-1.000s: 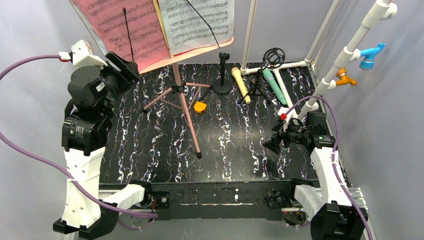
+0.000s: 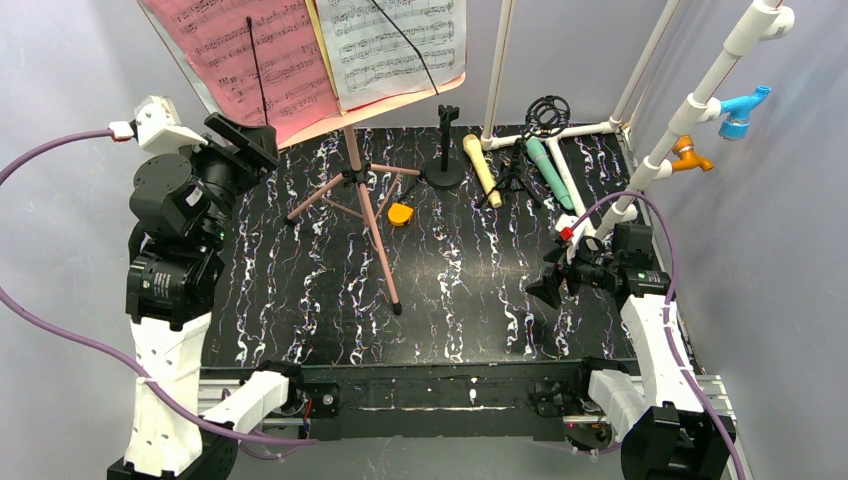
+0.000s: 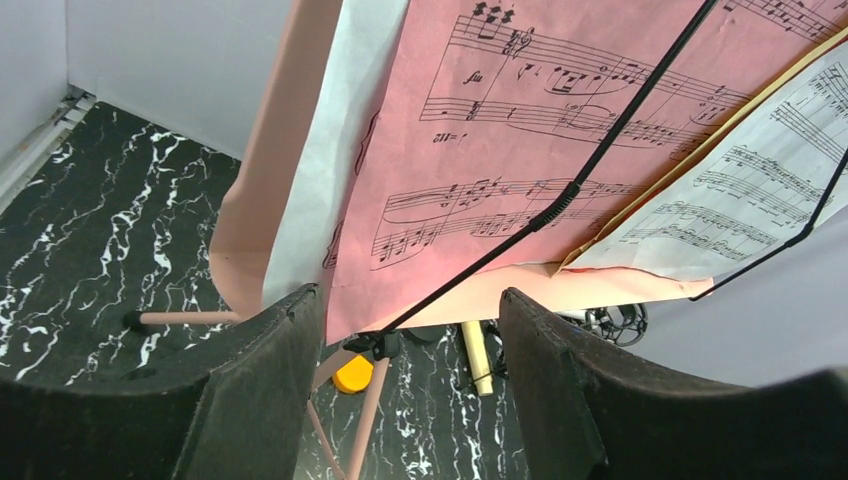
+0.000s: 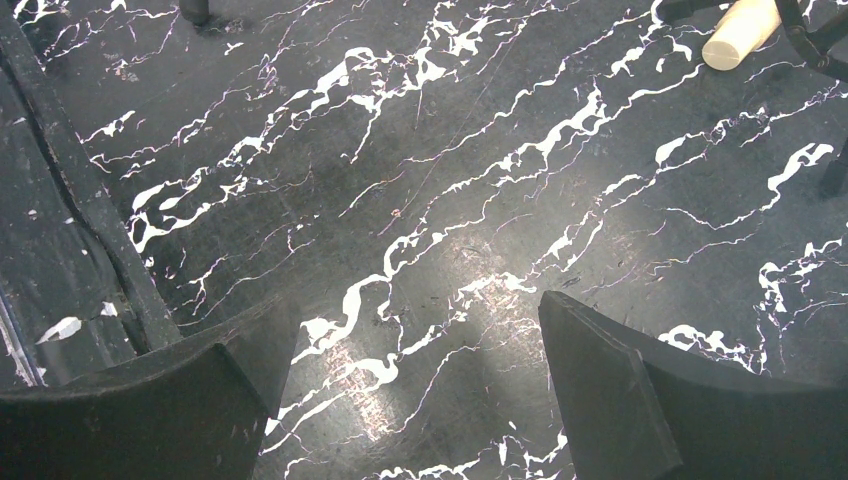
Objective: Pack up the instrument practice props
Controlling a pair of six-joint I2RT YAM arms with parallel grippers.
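Observation:
A pink music stand [image 2: 362, 200] on tripod legs holds pink sheet music [image 2: 255, 60] and white sheet music [image 2: 400, 45]; thin black page arms cross both. My left gripper stands at the stand's lower left corner, fingers apart. One page arm [image 3: 470, 272] runs through the view between them, and I see nothing gripped. On the table lie a yellow microphone [image 2: 481, 168], a green microphone [image 2: 548, 172] and an orange-yellow object [image 2: 400, 214]. A black round-based stand [image 2: 443, 172] and a small black tripod [image 2: 512, 180] stand nearby. My right gripper is open above bare table.
White pipes with a blue tap [image 2: 738, 112] and an orange tap [image 2: 690, 156] rise at the right, close to my right arm. A black ring-shaped item [image 2: 548, 116] sits at the back. The front middle of the marbled table [image 2: 470, 300] is clear.
My left gripper has shifted slightly, staying by the stand's corner. The right arm and the props have not moved.

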